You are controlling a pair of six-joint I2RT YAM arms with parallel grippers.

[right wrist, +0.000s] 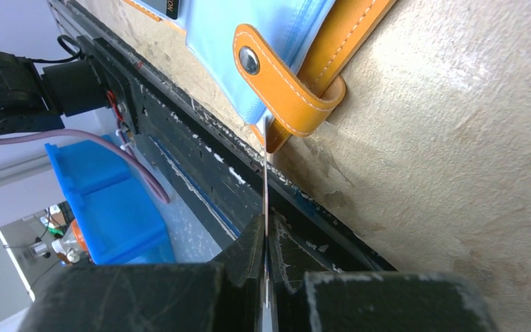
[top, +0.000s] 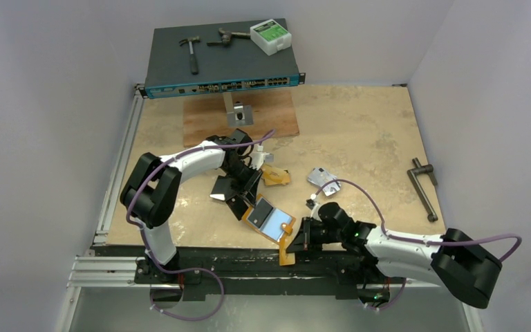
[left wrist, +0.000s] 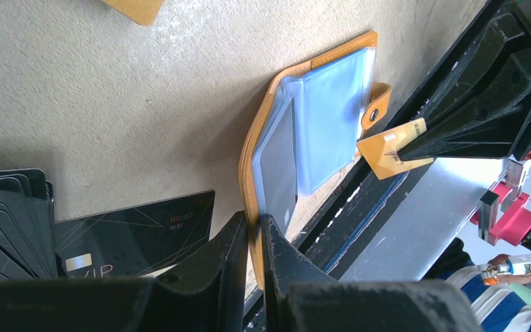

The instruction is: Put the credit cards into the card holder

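Observation:
The orange card holder lies unfolded near the table's front edge, its clear bluish sleeves facing up and a dark card in the left one. My left gripper has the holder's near edge between its close-set fingers, and that side is lifted and bent. A gold card is pinched in my right gripper; edge-on in the right wrist view, its tip is at the corner of the right sleeve beside the snap strap. Whether the tip is inside the sleeve, I cannot tell.
Black cards lie beside the left gripper. Gold cards and silver cards rest farther back. The dark front rail runs just below the held card. Open table stretches to the right.

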